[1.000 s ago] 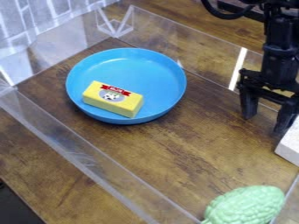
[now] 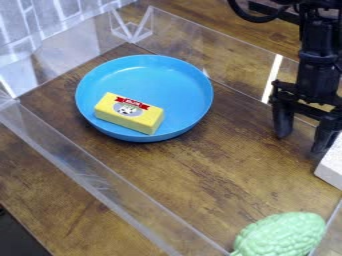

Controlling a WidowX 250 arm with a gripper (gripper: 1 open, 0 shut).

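My gripper (image 2: 302, 124) is at the right edge of the view, low over the wooden floor of the clear-walled bin, with its black fingers spread apart and no object visible between them. A blue plate (image 2: 183, 85) sits at upper left, holding a yellow block (image 2: 130, 114) with a red and white label. A green, ridged, brain-like object (image 2: 278, 234) lies at the bottom right.
A white object (image 2: 333, 166) lies at the right edge, just below my gripper. Clear walls (image 2: 46, 151) bound the wooden floor (image 2: 174, 180), whose middle and lower left are bare. A grey-white cloth (image 2: 47, 35) is beyond at upper left.
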